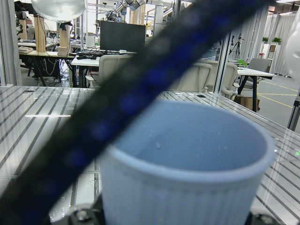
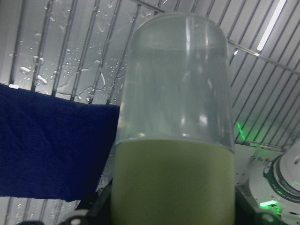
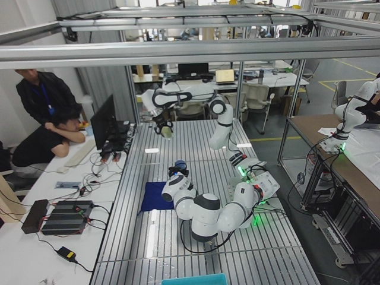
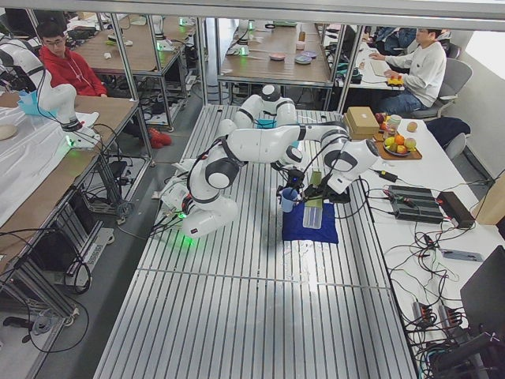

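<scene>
A light blue cup (image 1: 187,197) fills the lower left wrist view, held in my left gripper (image 4: 289,189), whose fingers show only at the bottom edge there. It also appears small in the camera left view (image 3: 180,164). My right gripper (image 3: 164,127) is raised at the back, shut on a clear bottle (image 2: 176,103) with a greenish band or liquid at its near end (image 2: 172,183). A dark blue cloth (image 3: 155,198) lies on the slatted metal table below.
A teal bin (image 3: 193,281) sits at the table's front. Water drops lie on the slats near the cloth. Monitors, cables and two seated or standing people are along the side desk (image 3: 83,237).
</scene>
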